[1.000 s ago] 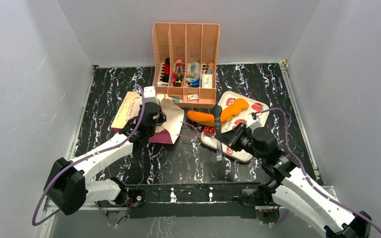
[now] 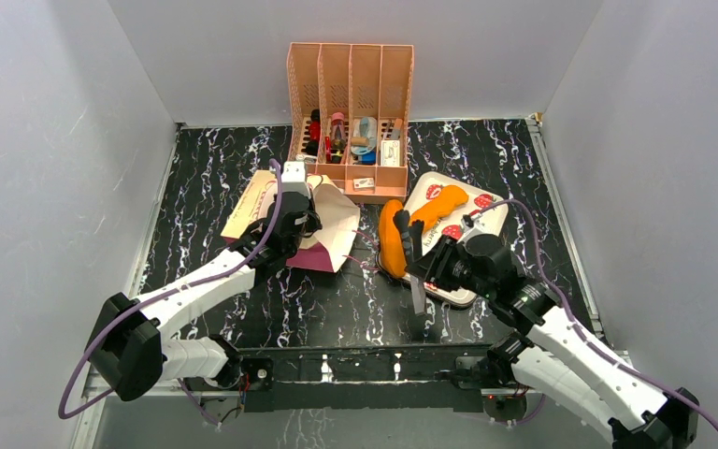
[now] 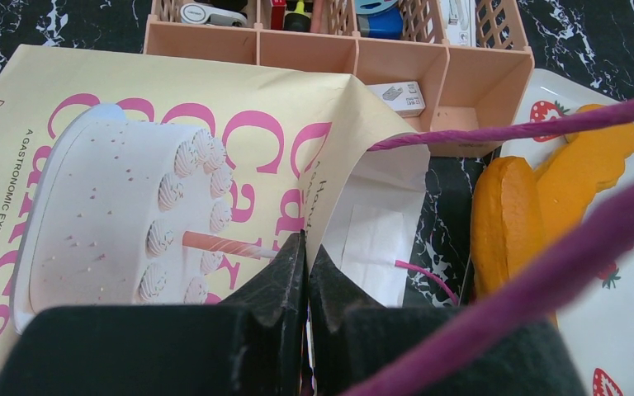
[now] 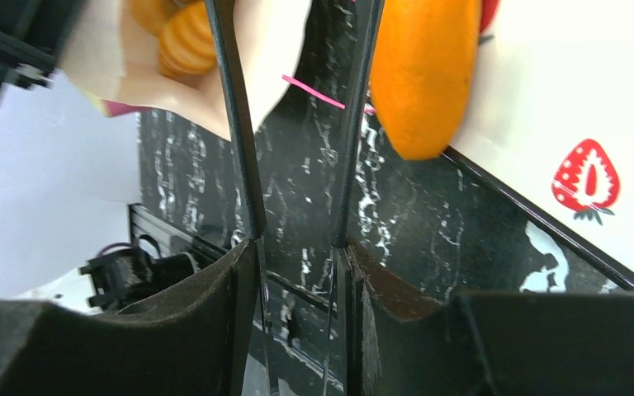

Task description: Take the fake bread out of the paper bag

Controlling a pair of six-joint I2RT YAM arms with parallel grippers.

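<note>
The cream paper bag (image 2: 337, 229) lies left of centre; my left gripper is shut on its folded edge. Inside it, orange fake bread (image 4: 188, 45) shows in the right wrist view. Two orange bread pieces, one upright-running (image 2: 392, 238) and one diagonal (image 2: 444, 203), rest on the strawberry-patterned tray (image 2: 477, 220), the first at its left edge. My right gripper holds black tongs above that left edge, their long arms apart with nothing held between them.
A pink compartment organiser (image 2: 380, 75) with small items stands behind the bag. Pink bag cords stretch toward the tray. Bare marble table (image 2: 327, 309) lies in front of the bag.
The left bread piece has swung from lying crosswise to running front to back. My right gripper has shifted slightly, lately toward the front. The bag and left arm moved slightly right earlier.
</note>
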